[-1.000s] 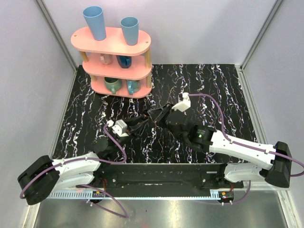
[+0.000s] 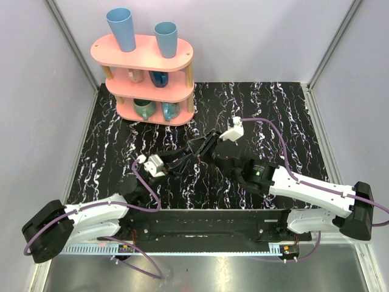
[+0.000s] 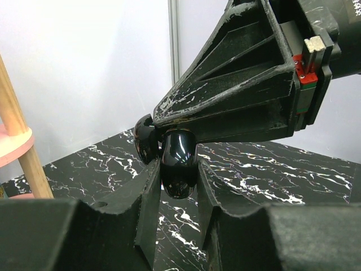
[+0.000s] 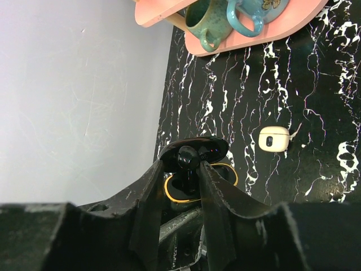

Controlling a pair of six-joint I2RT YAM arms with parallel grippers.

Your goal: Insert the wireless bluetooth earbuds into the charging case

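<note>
Both grippers meet in mid-air at the centre of the table. In the left wrist view my left gripper is shut on a glossy black piece [image 3: 179,152], with another black piece [image 3: 145,138] just behind it under my right gripper's fingers. In the right wrist view a black case with a yellow rim [image 4: 228,172] sits beyond the fingers of my right gripper, which hold or touch a small black earbud [image 4: 188,153] at the open case. Whether the earbud is seated cannot be told, nor whether the right fingers are closed on it.
A pink shelf [image 2: 143,52] with cups and mugs stands at the back left. A small cream case-like object [image 4: 274,144] lies on the dark marble table [image 2: 261,103]. White walls border the table.
Very little differs in the top view; both arms remain almost exactly where they were, meeting at the centre.
</note>
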